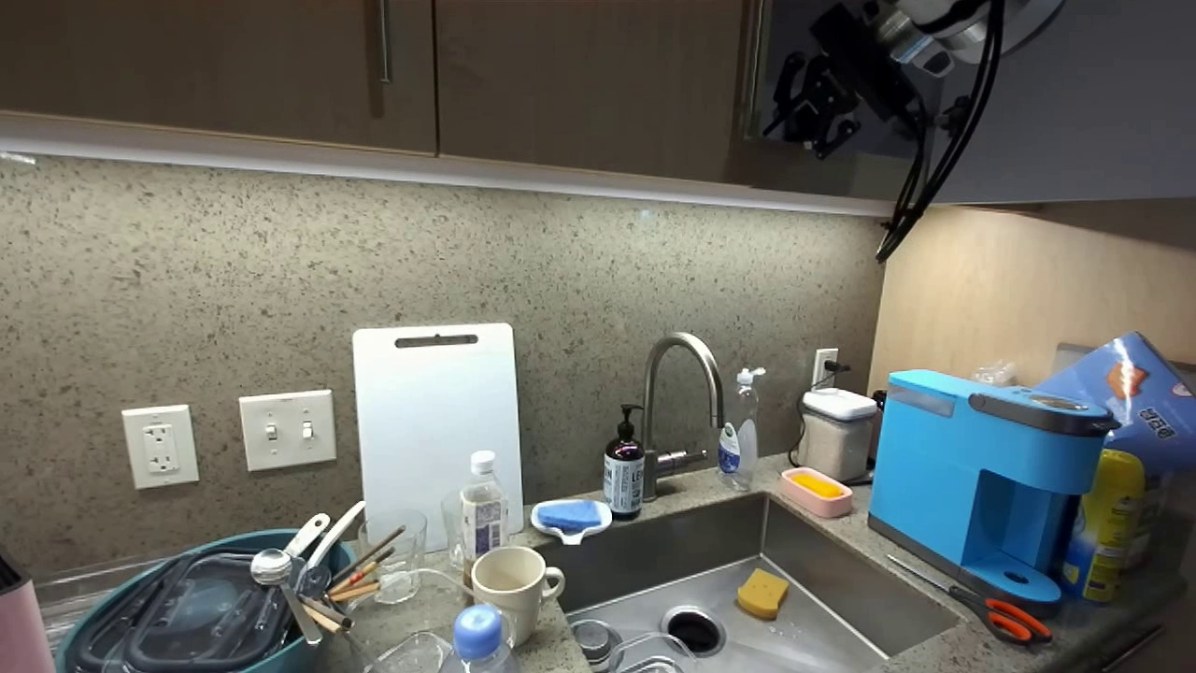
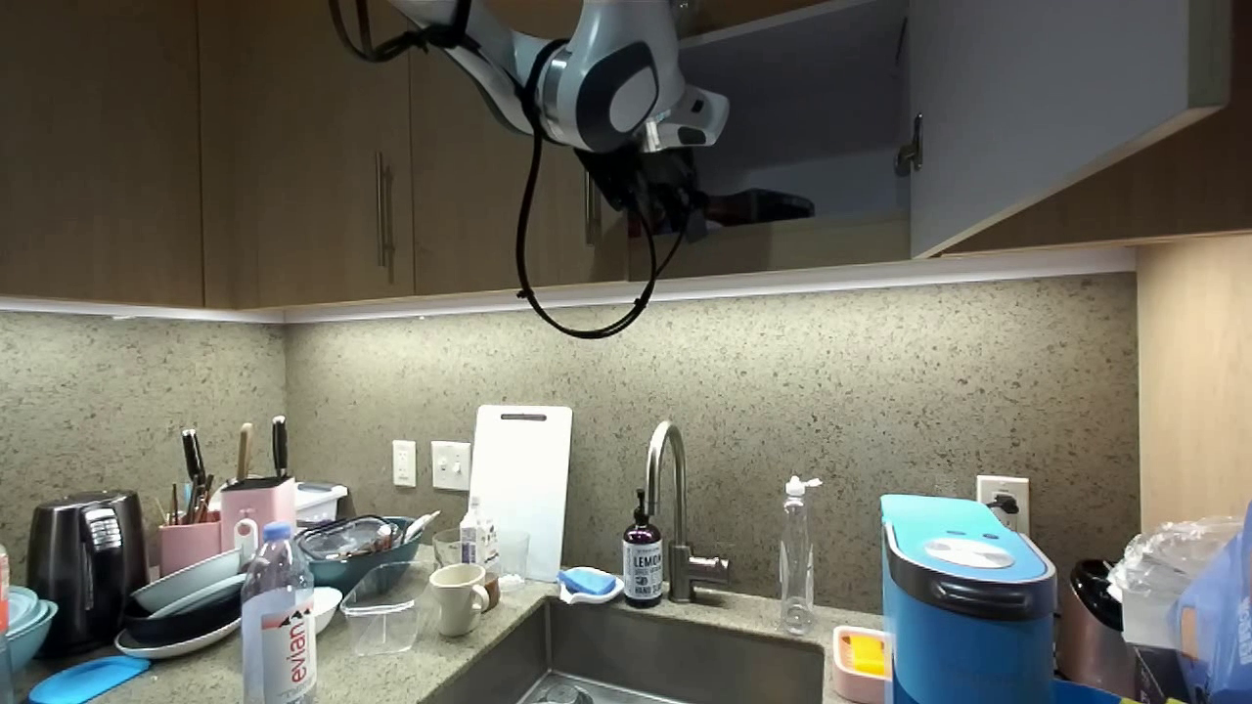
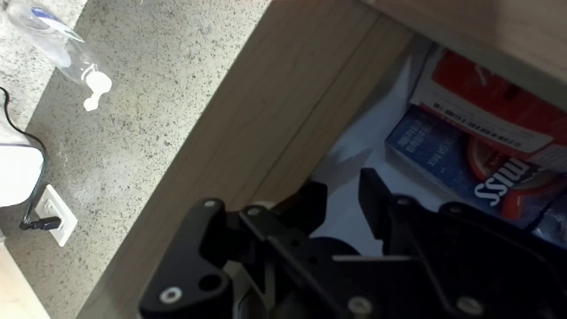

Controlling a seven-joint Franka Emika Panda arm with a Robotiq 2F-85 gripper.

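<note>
My gripper is inside the open wall cabinet at the upper right, above the counter. Its black fingers stand part open in the wrist view, and pale shelf surface shows between the tips. A dark round shape lies lower down, behind the finger linkages; what it is cannot be told. To the right of the fingers, apart from them, a blue Swiss Miss box rests on the shelf. Against it is a red-and-white package. From the side, the gripper is dark against the shadowed cabinet.
The cabinet's wooden bottom edge runs close beside the fingers. An open cabinet door hangs to the right. Below are the sink, faucet, clear soap bottle and blue coffee maker. Black cables loop under the arm.
</note>
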